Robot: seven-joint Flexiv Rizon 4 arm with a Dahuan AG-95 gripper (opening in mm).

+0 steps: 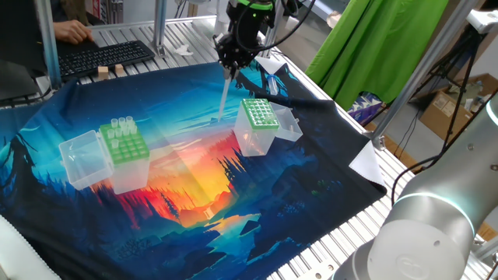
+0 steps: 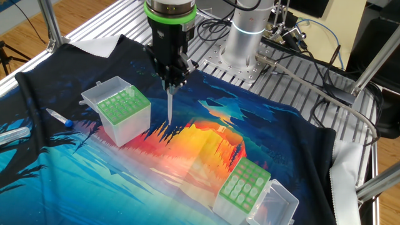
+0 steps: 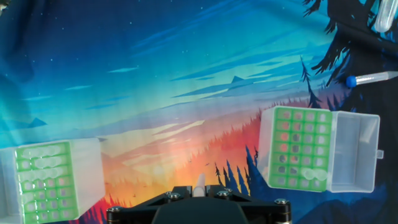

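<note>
In exterior view 2, my gripper (image 2: 169,85) is shut on a long translucent pipette tip (image 2: 170,109), which hangs point down above the cloth. The same tip (image 3: 199,184) shows between the fingers in the wrist view. To the right there stands a green-topped tip rack (image 3: 298,149), its holes mostly empty, with white tips near one corner. Another green-topped rack (image 1: 128,155) holds several upright tips at one end. Both racks have their clear lids hinged open. The held tip is beside the emptier rack (image 1: 257,132) in exterior view 1, apart from it.
A blue-capped tube or pen (image 2: 60,119) and a clear tube (image 2: 14,135) lie on the printed cloth (image 2: 156,187) beyond the emptier rack. The cloth between the racks is bare. A keyboard (image 1: 107,57) and a person's hand (image 1: 70,31) are at the table's far edge.
</note>
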